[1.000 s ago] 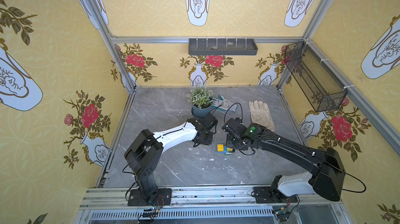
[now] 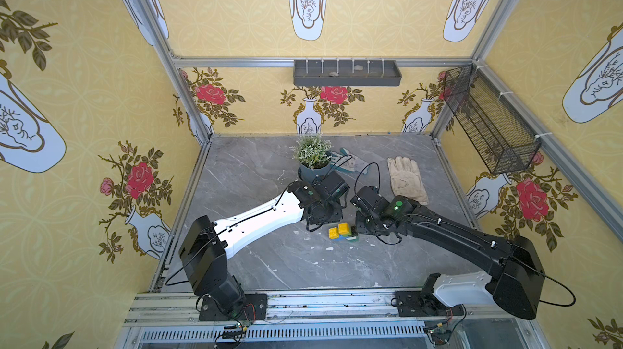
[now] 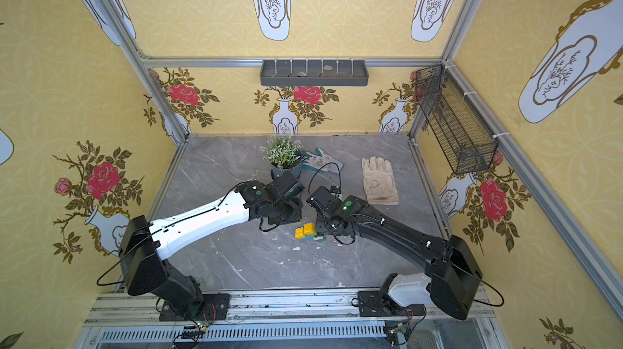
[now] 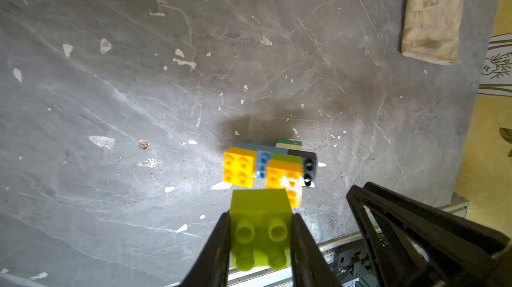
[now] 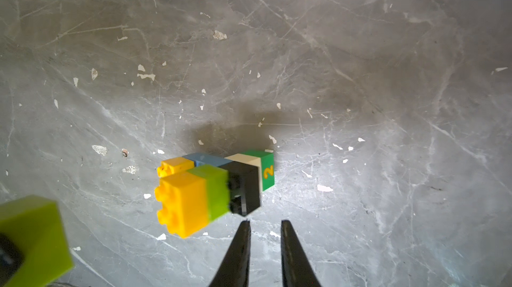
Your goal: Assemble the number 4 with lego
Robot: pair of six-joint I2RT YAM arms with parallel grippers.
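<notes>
My left gripper is shut on a lime-green brick (image 4: 258, 207), held above the table near the brick assembly. The assembly (image 2: 339, 231) sits on the table between the two arms, with yellow bricks (image 5: 181, 201), a lime brick (image 5: 213, 191), a black brick (image 5: 245, 185), and blue, cream and green pieces (image 5: 265, 167). My right gripper is just beside it, its two fingertips a narrow distance apart with no piece visible between them; whether it grips anything is unclear.
A potted plant (image 2: 313, 161) and a blue-grey glove (image 2: 350, 162) are at the back. A beige glove (image 2: 407, 180) lies at the back right. A wire basket (image 2: 493, 122) hangs on the right wall. Open table surrounds the assembly.
The left arm has swung higher, its gripper housing shifting slightly right. The right gripper has moved slightly right, and the assembly appears shifted a little left.
</notes>
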